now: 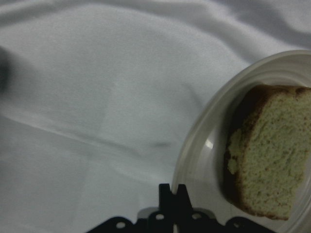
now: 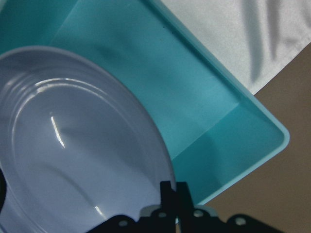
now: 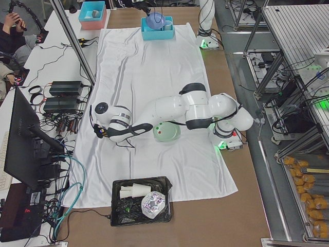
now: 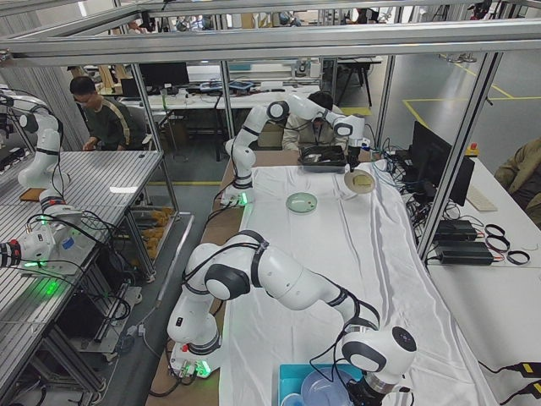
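In the left wrist view my left gripper is shut at the rim of a pale plate (image 1: 194, 170) holding a thick slice of bread (image 1: 272, 150); in the camera right view that plate (image 4: 367, 188) is under it near the far edge of the cloth. My right gripper is shut on the rim of a lavender-blue plate (image 2: 82, 136), which sits in a light-blue bin (image 2: 228, 155), also seen at the back of the camera left view.
A green plate (image 4: 301, 201) lies on the white cloth (image 4: 304, 347). A black tray (image 3: 123, 211) with cups and a foil-like item stands at the near edge. The middle of the cloth is clear except for the green plate.
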